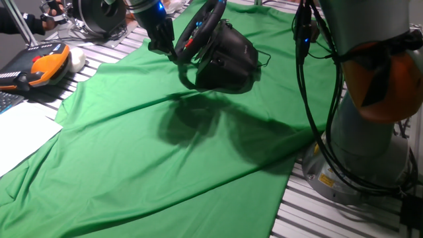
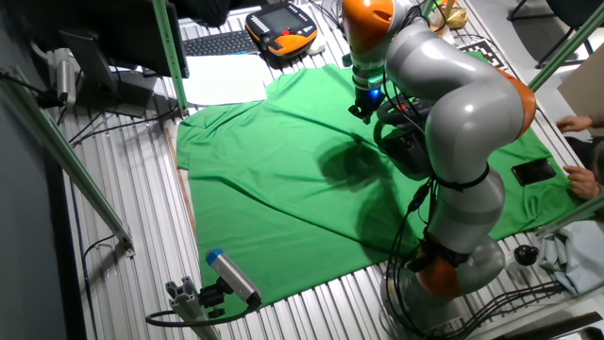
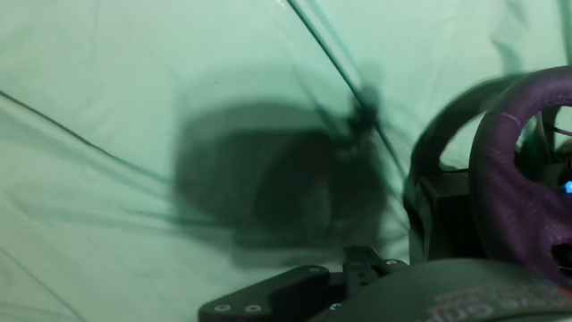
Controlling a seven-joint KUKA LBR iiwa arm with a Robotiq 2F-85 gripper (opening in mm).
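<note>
A black steering wheel [image 1: 200,31] with a bulky black base [image 1: 228,63] is tilted over the green cloth [image 1: 132,152], at the far side of exterior view 1. Dark shadows fall on the cloth, offset from the base. My gripper [image 1: 171,55] points down right beside the wheel's rim; whether they touch is unclear. In exterior view 2 the gripper [image 2: 360,113] is to the left of the wheel, whose base [image 2: 406,151] is partly behind the arm. The wrist view has the rim [image 3: 500,134] at right and black finger linkages [image 3: 268,295] at the bottom. The gap between the fingers is hidden.
An orange-black teach pendant [image 2: 280,31], a keyboard [image 2: 212,45] and white paper [image 2: 225,79] lie beyond the cloth. A camera on a stand [image 2: 233,277] is at the near edge. A person's hands and a dark phone [image 2: 534,171] are at right. Mid-cloth is clear.
</note>
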